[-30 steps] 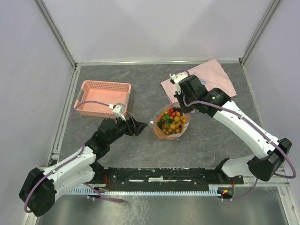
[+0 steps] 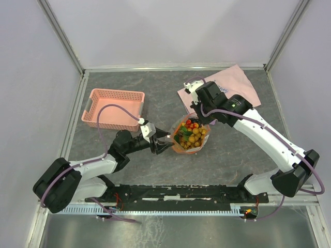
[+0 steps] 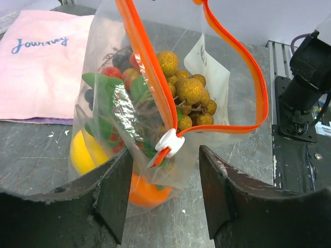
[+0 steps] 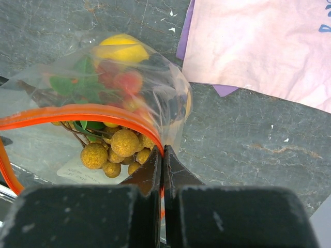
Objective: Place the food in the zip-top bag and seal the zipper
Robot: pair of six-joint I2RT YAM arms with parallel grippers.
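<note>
The clear zip top bag [image 2: 179,150] stands mouth open in the middle of the table, with orange zipper strips [image 3: 151,67] along its mouth. Fruit and vegetables lie inside, among them round brown fruits [image 4: 125,143], a yellow piece [image 4: 122,49] and green leaves [image 3: 103,93]. A white zipper slider [image 3: 169,142] sits at the corner of the mouth facing my left gripper. That gripper is part open, its fingers either side of the slider and apart from it. On the opposite side, my right gripper is shut on the bag's orange rim.
An empty pink basket [image 2: 115,122] stands at the back left. Behind the bag and right arm lies a pink cloth pouch [image 2: 235,85], with something purple [image 4: 223,90] under its edge. Bare table shows in front of the bag and between basket and bag.
My left gripper has moved right, up to the slider's corner of the bag, and has turned with its fingers spread. The right arm and the bag have hardly moved.
</note>
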